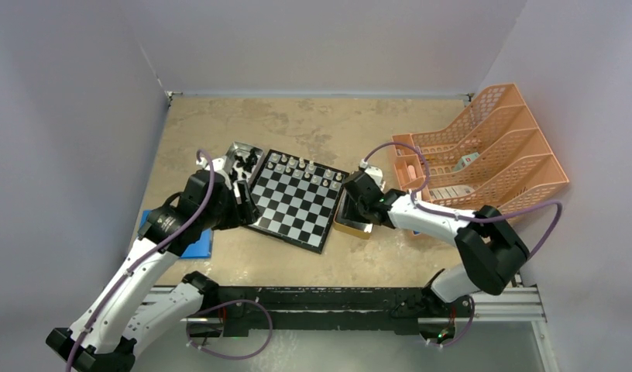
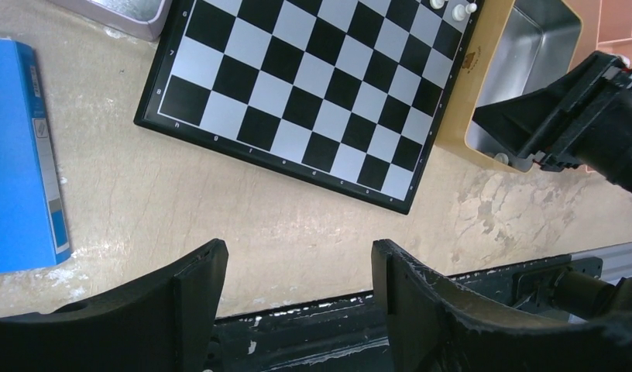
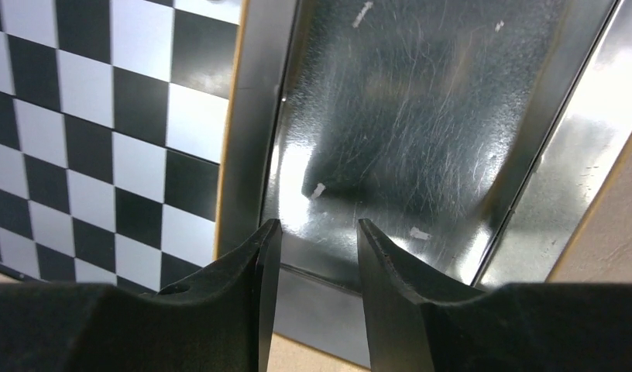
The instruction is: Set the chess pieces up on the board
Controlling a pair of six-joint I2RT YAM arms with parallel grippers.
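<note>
The chessboard (image 1: 293, 203) lies mid-table, with white pieces (image 1: 305, 168) standing in rows along its far side; its nearer squares are bare. Dark pieces (image 1: 249, 160) fill a metal tray beyond the board's left corner. To the right of the board is a gold-rimmed tin (image 2: 455, 124), where a small white piece (image 2: 502, 158) shows near its close end. My left gripper is open and empty, left of the board's near part. Over the tin, my right gripper is open, nothing between its fingers; the scratched floor below looks bare.
An orange slotted organizer (image 1: 522, 147) takes up the right side. The blue box (image 2: 18, 155) sits at left, partly under the left arm in the top view. Bare tabletop (image 1: 274, 260) lies in front of the board.
</note>
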